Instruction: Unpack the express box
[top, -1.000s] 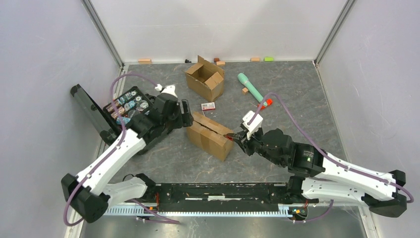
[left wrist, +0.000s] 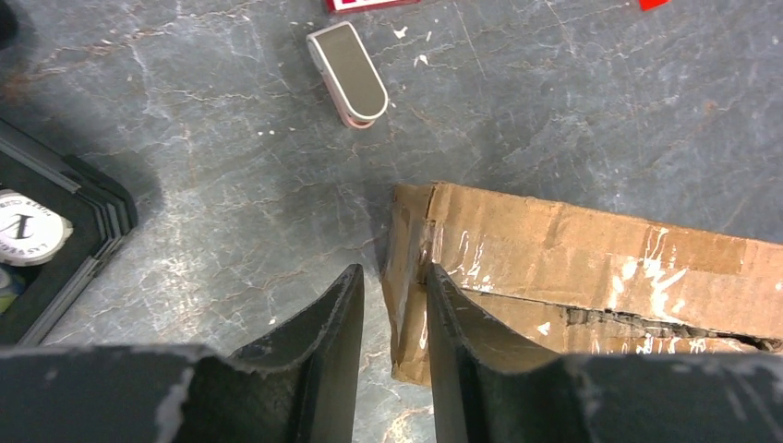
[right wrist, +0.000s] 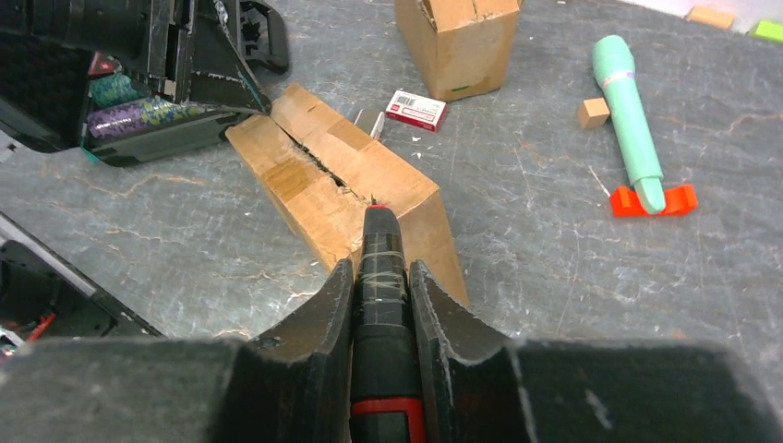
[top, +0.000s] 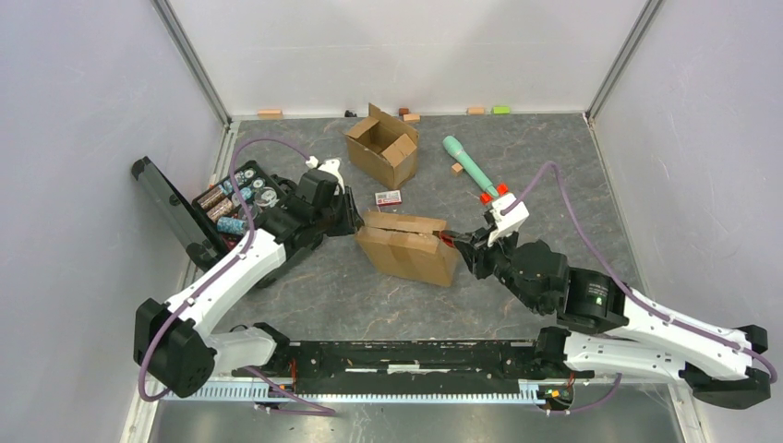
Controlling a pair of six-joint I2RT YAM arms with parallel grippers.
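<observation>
A taped brown cardboard box (top: 406,254) sits on the grey floor between my arms. A partly parted seam (left wrist: 628,318) runs along its top. My left gripper is part open at the box's left end; one fingertip overlaps the box's top edge and the other is outside the end face. Whether they touch cannot be told. My right gripper is shut on a black and red cutting tool (right wrist: 380,305). The tool's tip meets the right end of the box seam; its blade is not visible.
An open, smaller carton (top: 383,148) stands behind. A red-white packet (right wrist: 415,109) and a grey-topped item (left wrist: 351,74) lie behind the box. At left is an open black case (top: 231,198) with several cans; a green flashlight-shaped object (right wrist: 628,115) lies back right. Front floor is clear.
The box has shifted right and turned, so its seam now lies nearly level. My right gripper has moved right with the tool; the left has come to the box's left end.
</observation>
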